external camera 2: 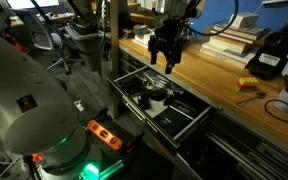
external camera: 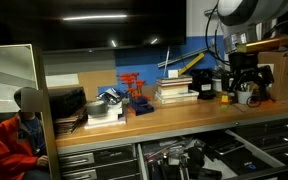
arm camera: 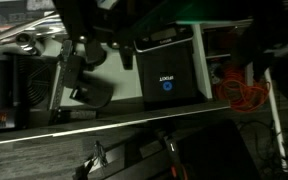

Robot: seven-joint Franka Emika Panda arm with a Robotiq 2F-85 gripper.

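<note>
In exterior view 1 my gripper (external camera: 249,84) hangs at the right, high over the counter and the open drawer (external camera: 246,158). Its dark fingers stand apart and nothing shows between them. Exterior view 2 has the gripper (external camera 2: 162,68) above the same pulled-out drawer, which holds several dark tools (external camera 2: 156,104). Looking down, the wrist view is dim: a black box with a blue ring (arm camera: 169,75) and silver tools (arm camera: 29,42) lie in the drawer, and a bundle of orange cord outside it. Dark parts of the gripper cover the top of that view.
On the wooden counter (external camera: 174,118) are stacked books (external camera: 176,90), a white pot of pens and a yellow-and-red block (external camera 2: 247,84). A person in red (external camera: 19,145) sits at the far left. The drawer's front edge (arm camera: 84,127) juts out below the counter.
</note>
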